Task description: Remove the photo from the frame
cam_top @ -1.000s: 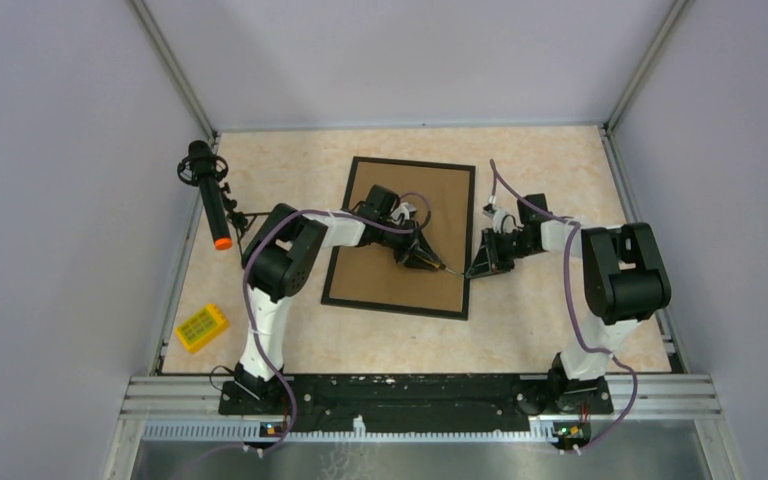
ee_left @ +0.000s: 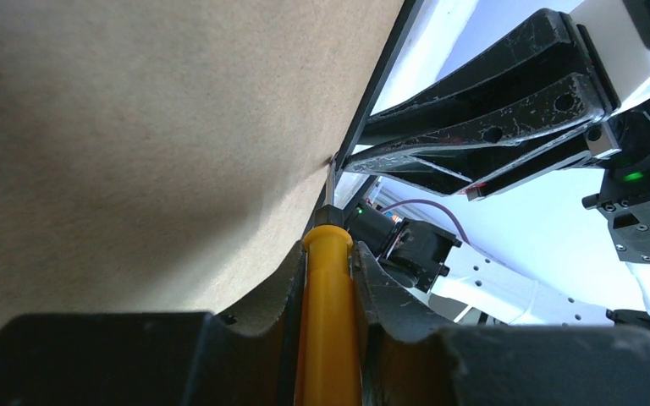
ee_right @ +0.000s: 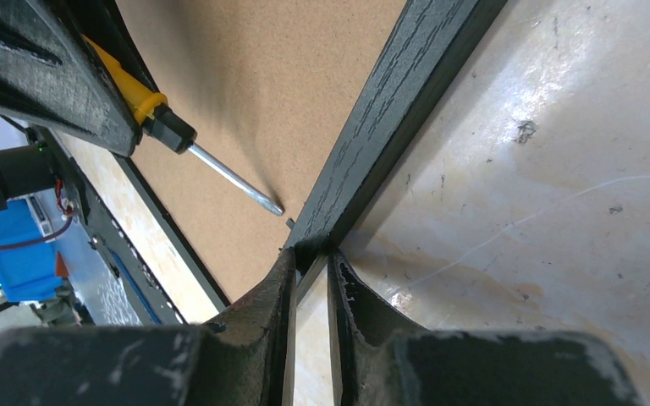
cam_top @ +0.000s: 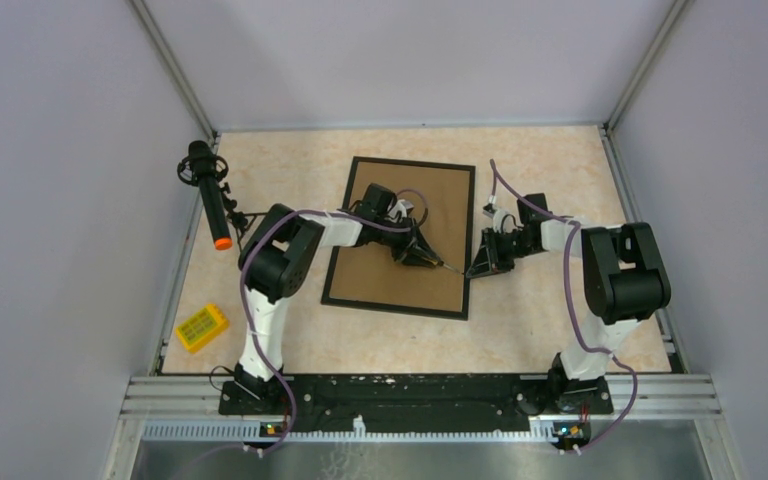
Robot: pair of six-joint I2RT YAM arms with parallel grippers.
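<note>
A dark picture frame (cam_top: 396,312) lies face down with its brown backing (ee_right: 245,93) showing. My left gripper (cam_top: 422,258) is shut on a yellow screwdriver (ee_left: 328,296), over the backing. The screwdriver's metal tip (ee_right: 272,203) is near a small metal tab (ee_right: 290,223) at the inner edge of the right rail (ee_right: 388,110). My right gripper is shut on that rail from the outer side; in the left wrist view its fingers sit just beyond the tip.
A yellow case (cam_top: 201,327) lies at the lower left of the table. A black stand with an orange-tipped bar (cam_top: 210,195) stands at the left. Bare table surrounds the frame at the back and front.
</note>
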